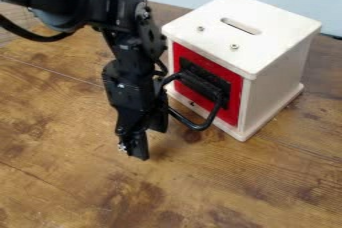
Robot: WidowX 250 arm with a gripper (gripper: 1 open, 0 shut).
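My black gripper [136,144] points down close above the wooden table, left of a pale wooden box [267,67] with a red front panel [235,106]. The box has a slot and screws on top and black hardware [207,80] on the red face. The gripper is open, with no object visible in it; its fingers are dark and partly overlap each other in this view.
The wooden table [74,182] is clear to the left, in front and to the right of the box. A pale wall stands behind. A black handle loops out from the red face.
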